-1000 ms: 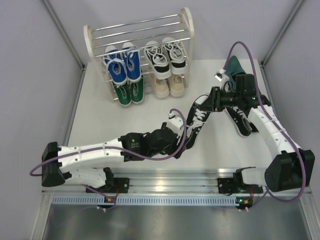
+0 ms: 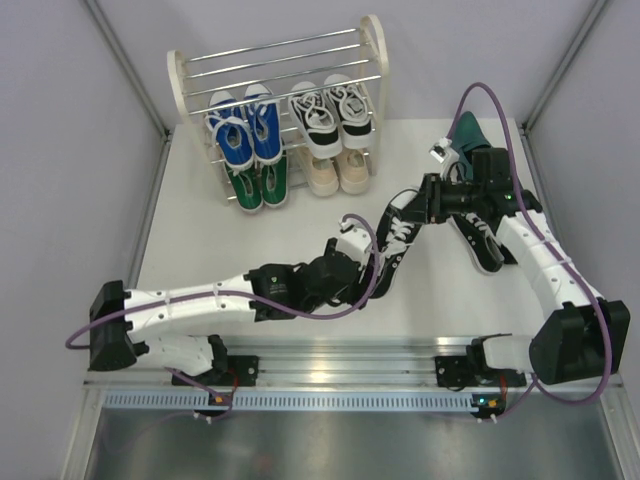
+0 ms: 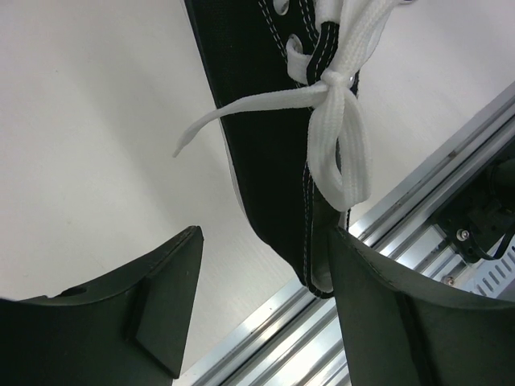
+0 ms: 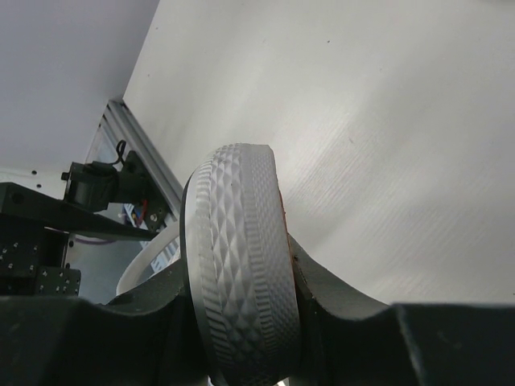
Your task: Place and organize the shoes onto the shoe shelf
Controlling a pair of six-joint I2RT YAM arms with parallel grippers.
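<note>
A black shoe with white laces (image 2: 395, 240) is held off the table by my right gripper (image 2: 420, 205), shut on its end; in the right wrist view its textured white rim (image 4: 237, 265) fills the space between the fingers. My left gripper (image 2: 355, 270) is at the shoe's other end, open; in the left wrist view the shoe (image 3: 265, 177) lies just beyond its fingertips, with laces hanging over it. The shoe shelf (image 2: 180, 85) holds blue shoes (image 2: 232, 135), black-and-white shoes (image 2: 312, 120), green shoes (image 2: 245, 188) and beige shoes (image 2: 353, 170).
More dark shoes (image 2: 478, 245) lie at the right of the table, partly under my right arm, with a green one (image 2: 467, 130) behind them. The table's middle-left (image 2: 190, 230) is clear. A metal rail (image 2: 350, 350) runs along the front edge.
My left gripper and arm have shifted slightly, most recently toward the upper right of the top view. My right arm and the shoe are nearly still.
</note>
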